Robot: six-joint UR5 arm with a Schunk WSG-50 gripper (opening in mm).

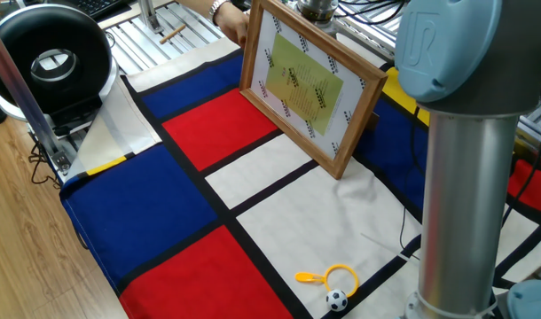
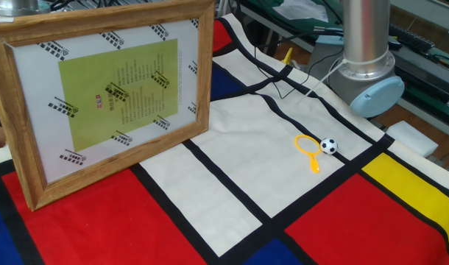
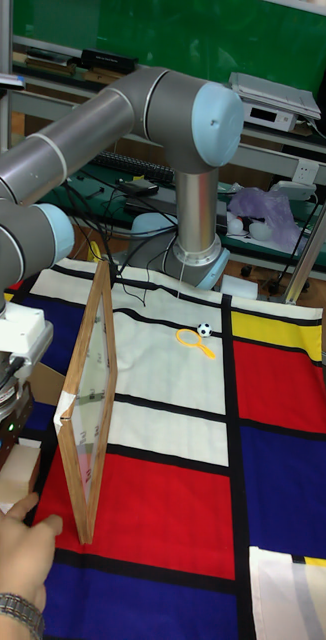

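A wooden picture frame with a yellow-green sheet stands upright on the patterned cloth. Seen nearly edge-on in the third exterior view, the picture frame has a person's hand near its back side. At that view's left edge, behind the frame, is my gripper, pointing down close to the hand. Its fingers cannot be made out clearly, so neither its opening nor any hold shows. A yellow ring with a handle lies flat on a white patch, with a small black-and-white football beside it.
My arm's base column rises at the cloth's edge, with loose cables nearby. A round black object stands beyond the cloth's left corner. The red and blue patches away from the frame are bare.
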